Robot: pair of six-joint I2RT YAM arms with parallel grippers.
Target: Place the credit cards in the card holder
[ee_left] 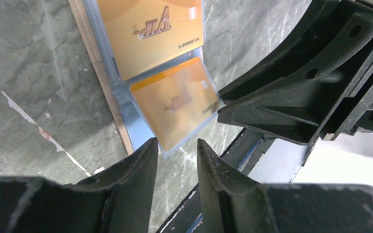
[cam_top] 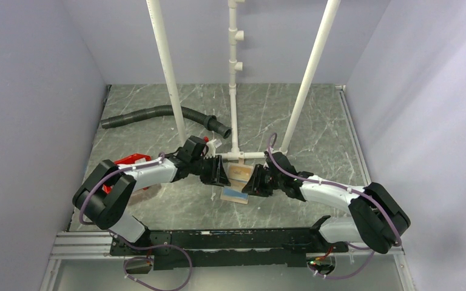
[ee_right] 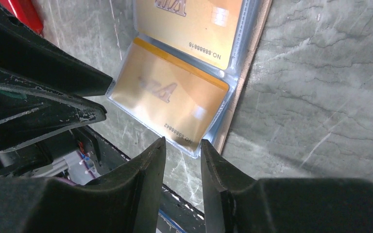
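The card holder [cam_top: 235, 199] lies between my grippers, a pale board with clear sleeves. A gold card [ee_left: 150, 36] fills its upper sleeve; a second gold card [ee_left: 175, 102] sits in the lower sleeve, whose near edge is lifted off the blue-backed board. My right gripper is shut on a corner of this lower sleeve [ee_right: 190, 151]. At the sleeve's opposite corner, my left gripper stands part open, its fingers apart around that corner. Whether either finger of the left one touches the film cannot be told.
Behind the holder, the white pipe frame [cam_top: 233, 121] rises. A red container [cam_top: 135, 159] sits behind the left arm, and a black corrugated hose [cam_top: 151, 113] lies at the back left. Bare marble-look table [ee_right: 315, 97] extends on the right.
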